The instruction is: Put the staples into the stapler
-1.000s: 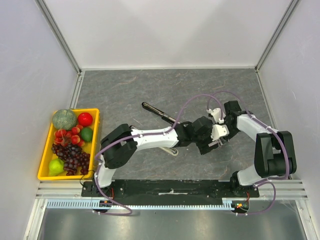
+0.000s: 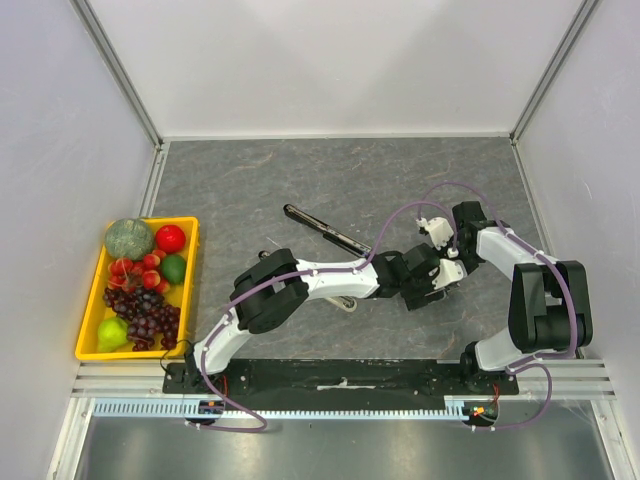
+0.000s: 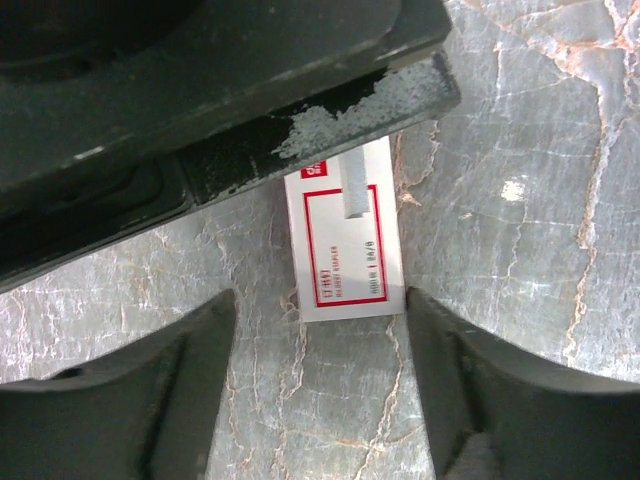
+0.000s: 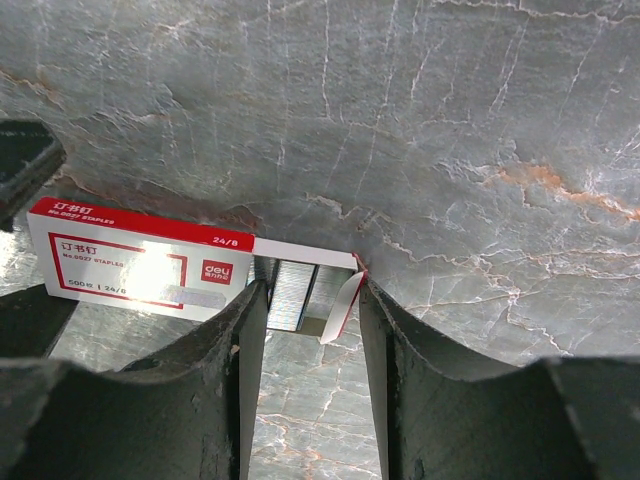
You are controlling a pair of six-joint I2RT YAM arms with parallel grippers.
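Observation:
The red-and-white staple box (image 4: 140, 265) lies on the grey marble table, its inner tray (image 4: 298, 252) with silver staples (image 4: 292, 295) pulled out at one end. My right gripper is part open over that tray, a fingertip at either side near the staples. In the left wrist view the box (image 3: 345, 260) lies upright in the frame below a dark housing; my left gripper is part open, its blurred fingers either side of the box's end. In the top view both grippers crowd together at right of centre, largely hiding the box.
A long black-and-silver stapler (image 2: 312, 220) lies open left of the grippers, partly under the left arm, with another pale piece (image 2: 340, 303) beside it. A yellow crate (image 2: 85, 340) of fruit sits at far left. The back of the table is clear.
My left gripper has moved slightly right and down in the top view, settling beside the right one. The right arm is nearly still.

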